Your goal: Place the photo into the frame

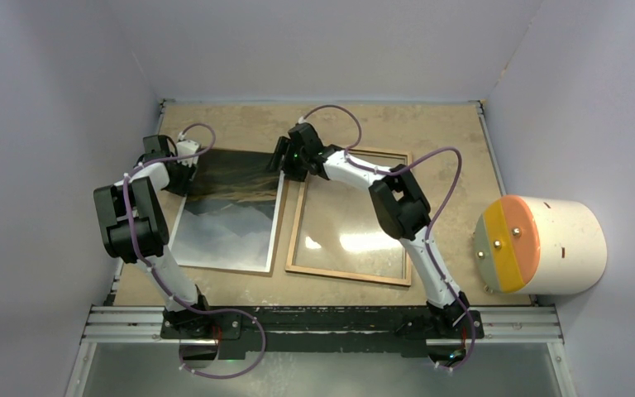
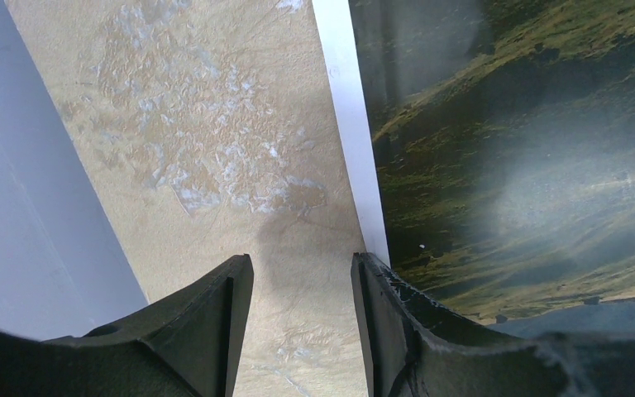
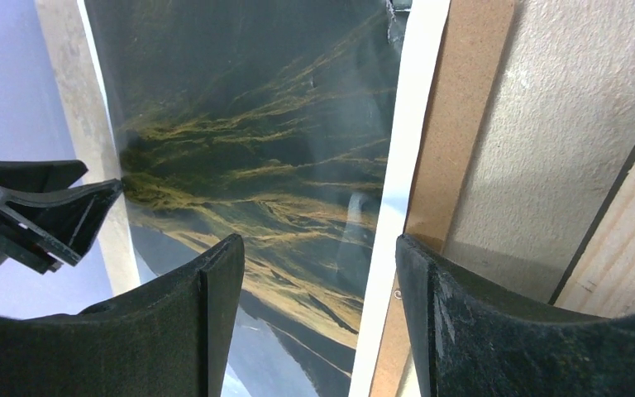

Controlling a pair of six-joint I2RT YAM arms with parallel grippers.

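The photo [image 1: 227, 227], dark landscape with white borders, lies flat left of the wooden frame [image 1: 349, 280] and its clear pane. My left gripper is open at the photo's left edge, one finger at the white border, with bare board between the fingers. My right gripper is over the photo's right edge, beside a brown strip; its fingers stand apart around that white border, and whether they grip it I cannot tell.
A cylindrical object with orange, yellow and grey-green parts [image 1: 562, 244] lies at the right. Grey walls surround the board. Bare board shows along the back and front.
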